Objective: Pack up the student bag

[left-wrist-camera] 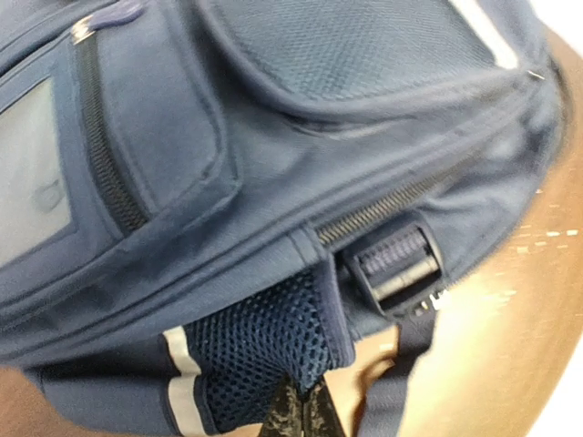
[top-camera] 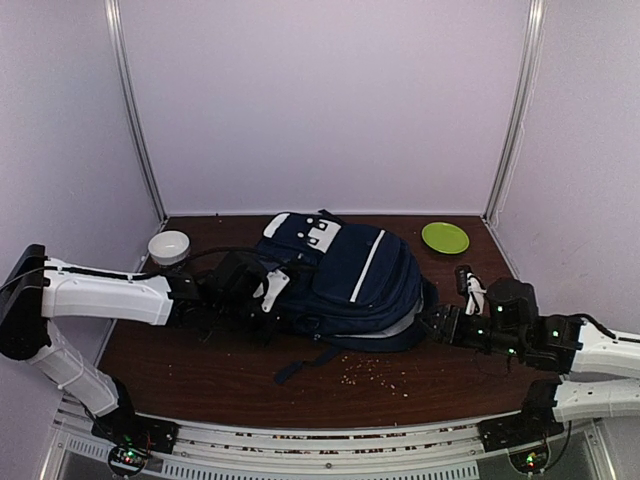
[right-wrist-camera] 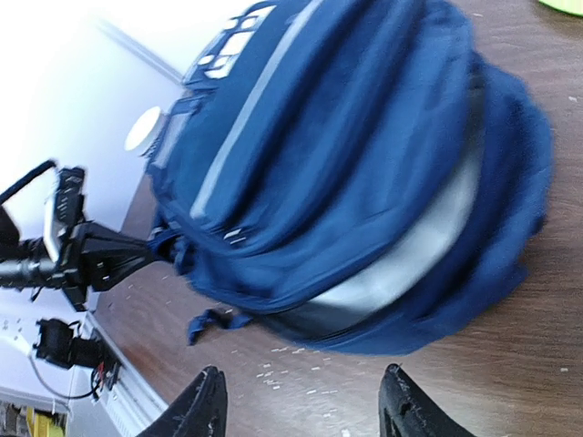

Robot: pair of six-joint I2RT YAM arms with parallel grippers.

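Observation:
The navy backpack (top-camera: 345, 275) lies slanted across the middle of the table, with a pale lining (right-wrist-camera: 410, 259) showing along its opening on the near right side. At its left end, my left gripper is shut, and the dark mesh side pocket (left-wrist-camera: 260, 341) is drawn into its fingertips. My right gripper (top-camera: 432, 322) is close to the bag's right end; whether it touches cannot be told. Its fingers (right-wrist-camera: 202, 405) stand apart in the right wrist view, with bare table between them.
A white bowl stands at the back left, and a green plate (top-camera: 445, 238) lies at the back right. A loose strap (top-camera: 300, 367) and small pale specks (top-camera: 372, 378) are on the table before the bag. The front of the table is otherwise free.

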